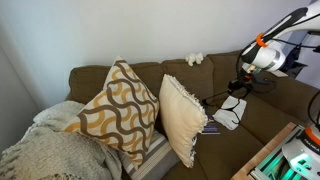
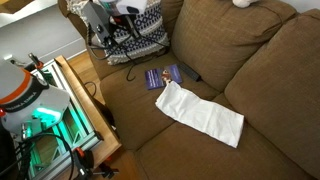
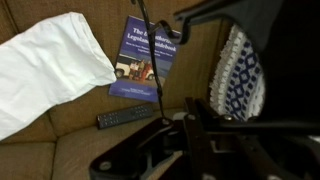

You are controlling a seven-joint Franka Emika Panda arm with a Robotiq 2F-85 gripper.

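My gripper (image 1: 240, 86) hangs above the right part of the brown sofa, shut on a thin black cord-like thing (image 3: 152, 50). In the wrist view, this thing runs down past a booklet in a long, narrow strand. Dark, blurred shapes fill the right of that view and hide the grip itself. From the second exterior view, thin dark loops hang under the gripper (image 2: 126, 38). What exactly the black thing is, I cannot tell.
On the sofa seat lie a white cloth (image 2: 202, 114), a blue and purple booklet (image 3: 144, 60) and a black remote (image 3: 126, 116). A patterned cushion (image 3: 238, 75) is nearby. Larger cushions (image 1: 182, 118) lean to the left; a wooden edge (image 1: 268, 152) borders the front right.
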